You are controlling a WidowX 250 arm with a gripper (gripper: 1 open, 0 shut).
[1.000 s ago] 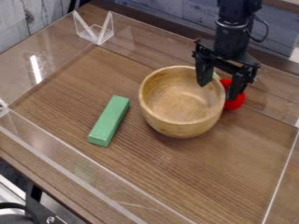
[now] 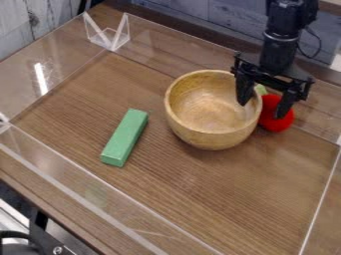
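My black gripper [image 2: 270,83] hangs at the back right with its fingers astride the right rim of a large tan wooden bowl [image 2: 202,110], one inside it and one over a red object. A small light green piece shows behind the bowl's right rim, partly hidden by the fingers. The bowl's right rim is between the fingers. A green block [image 2: 124,137] lies at the front left of the bowl.
The wooden table [image 2: 134,204] is clear across the front and left. A blue-grey wall runs along the back, close behind the gripper.
My gripper has shifted slightly right, still astride the bowl's right rim, and the red object now shows more. The green block looks unmoved, but the bowl has shifted slightly back and to the right.
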